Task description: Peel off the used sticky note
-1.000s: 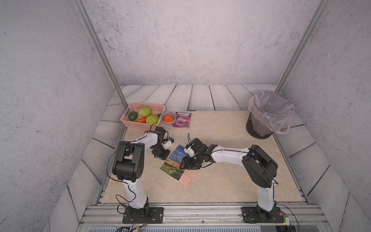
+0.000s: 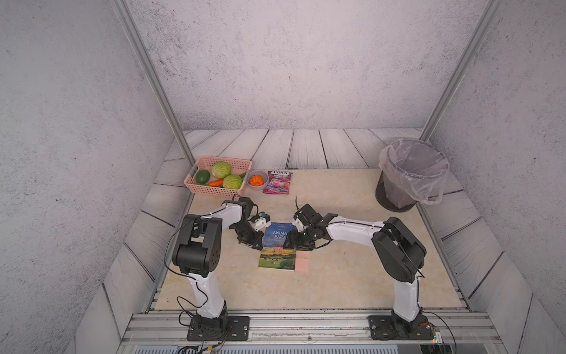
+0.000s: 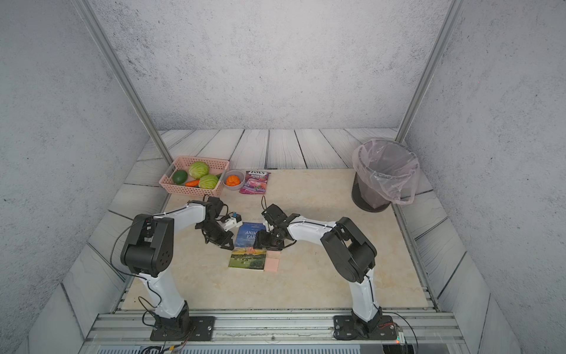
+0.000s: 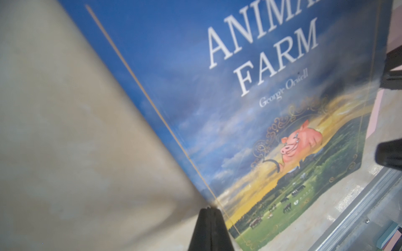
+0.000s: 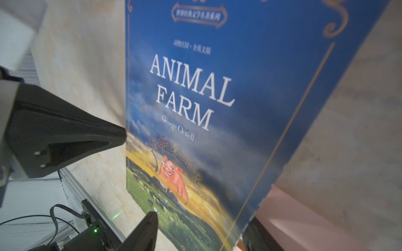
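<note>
A blue Animal Farm book (image 2: 277, 259) lies flat at the middle of the table, with a pink sticky note (image 2: 302, 262) sticking out from its right side, partly hidden by my right gripper. In the left wrist view, my left gripper is shut with its tips at the book's left edge, nothing seen between them. My right gripper is part open over the book's right side, one fingertip over the cover and the other at the edge beside the pink paper (image 5: 305, 221); it holds nothing that I can see.
A pink basket of vegetables (image 2: 194, 183), a bowl of orange pieces (image 2: 256, 180) and a purple snack packet (image 2: 277, 183) stand at the back left. A lined bin (image 2: 412, 171) stands at the back right. The table's front and right middle are clear.
The book and pink paper have turned from slanted to nearly straight and shifted right. Both grippers have moved along with it, the right one slightly back and right.
</note>
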